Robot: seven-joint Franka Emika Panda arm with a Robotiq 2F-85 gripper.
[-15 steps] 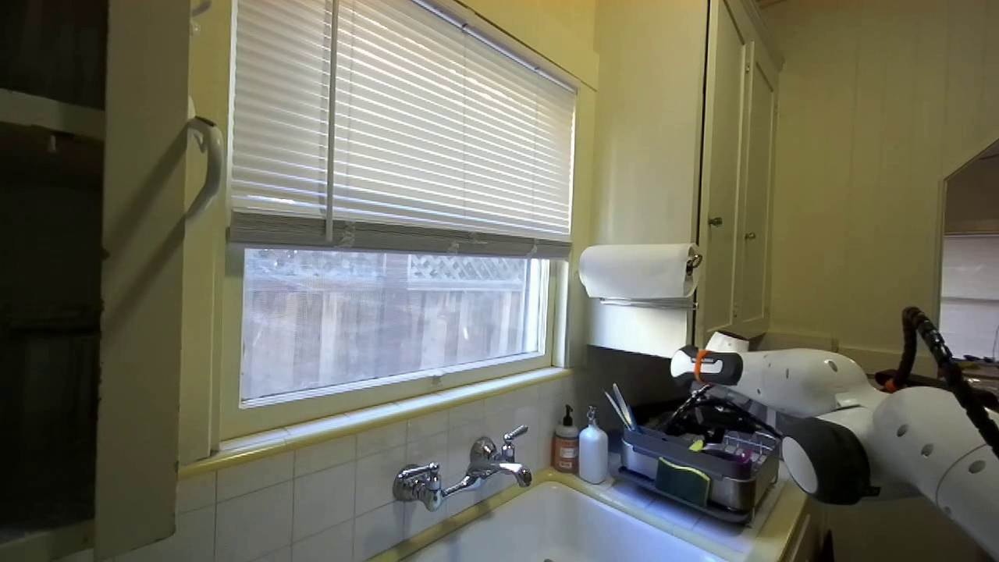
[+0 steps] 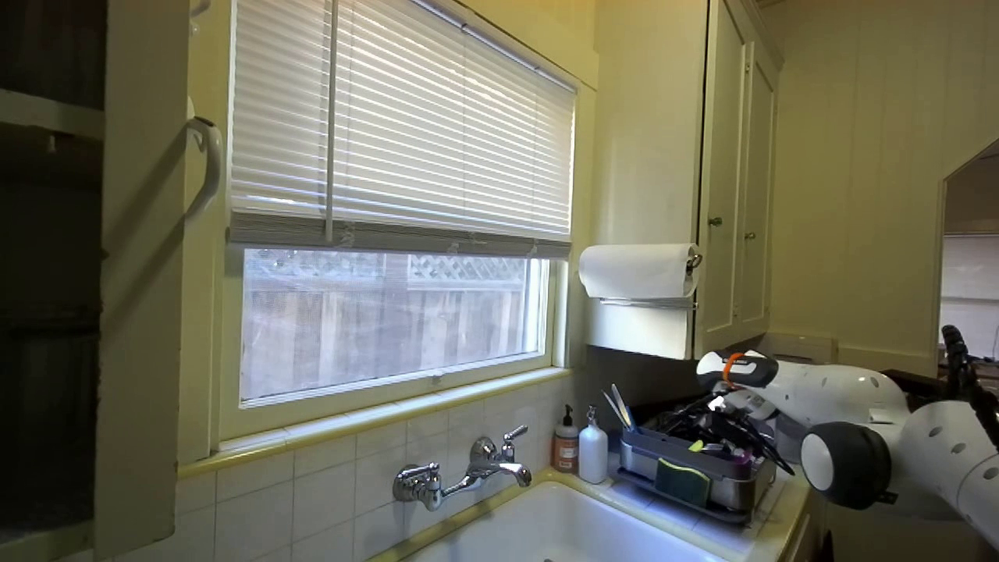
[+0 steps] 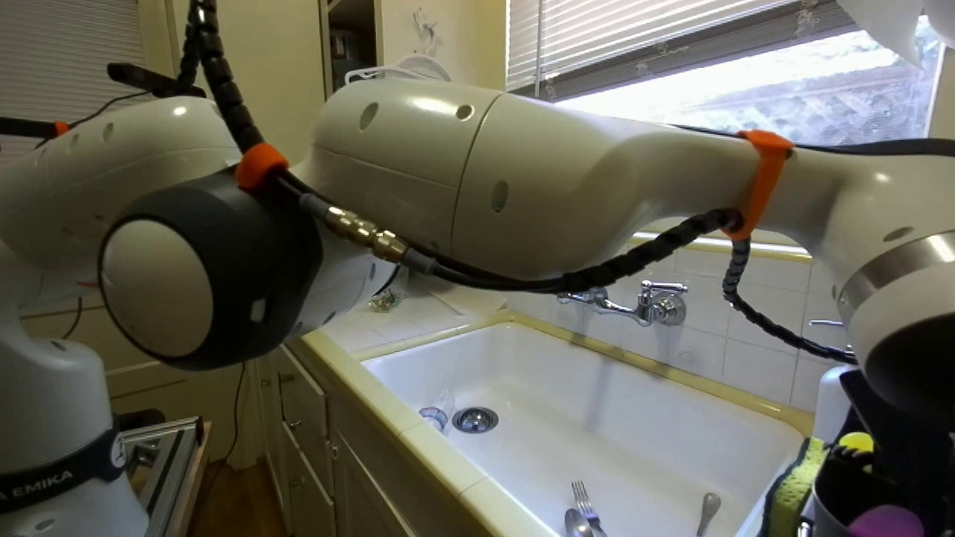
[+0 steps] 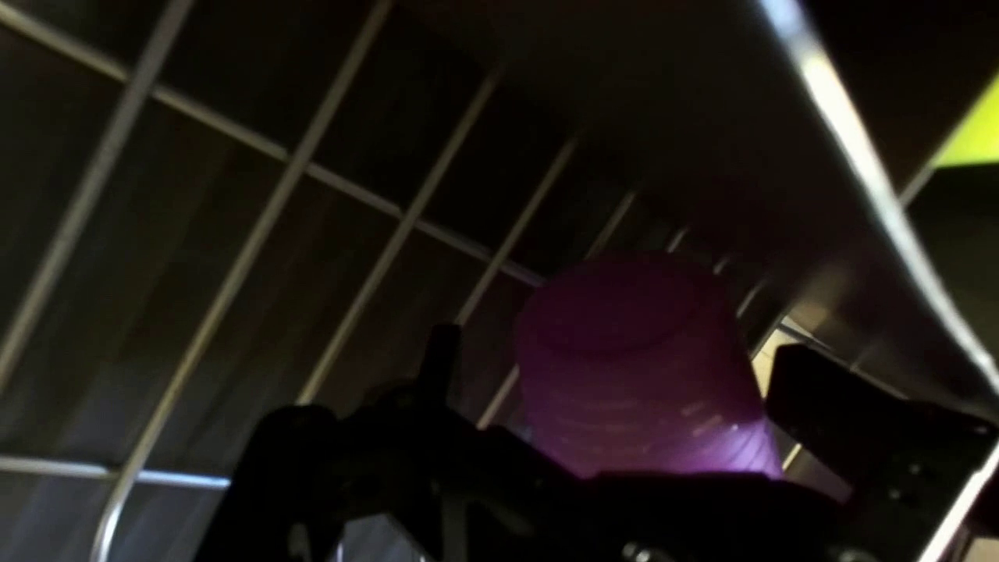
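Observation:
A purple cup-like object lies against the wire of the dish rack in the wrist view. My gripper stands open, one dark finger to the left of the purple object and the other to its right. Whether either finger touches it I cannot tell. In exterior view 1 the gripper is down at the dish rack on the counter, dark and partly hidden. Only a bit of purple shows there, at the rack's near right end. The second exterior view shows a purple piece at its lower right corner.
A green and yellow sponge hangs on the rack's front. Two soap bottles stand left of it. The white sink holds a fork and spoons. A paper towel roll hangs on the side of the cabinet above the rack.
In exterior view 1 the arm has shifted right and slightly lower. The dark gripper now covers more of the rack's right side. The rack and bottles have stayed put.

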